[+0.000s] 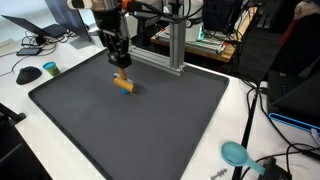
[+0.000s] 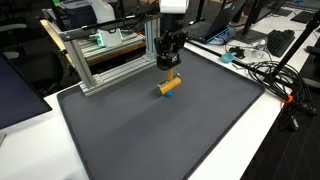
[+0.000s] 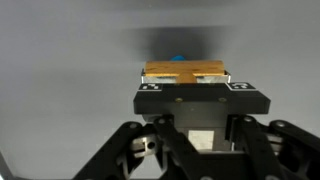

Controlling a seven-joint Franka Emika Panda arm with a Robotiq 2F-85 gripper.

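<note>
A wooden hammer-shaped piece hangs below my gripper, its round head across the bottom and its handle running up between the fingers. The fingers are shut on that handle. In exterior view 2 the head is tilted just above the dark board, and a small blue object shows beneath it. From the wrist, the wooden head spans the width of the fingertips, and a sliver of blue peeks out past its edge. Whether the head touches the blue object cannot be told.
The grey board is otherwise clear. A metal frame stands along one side. Off the board are a green cup, a dark round item and a turquoise object. Cables lie beyond the far edge.
</note>
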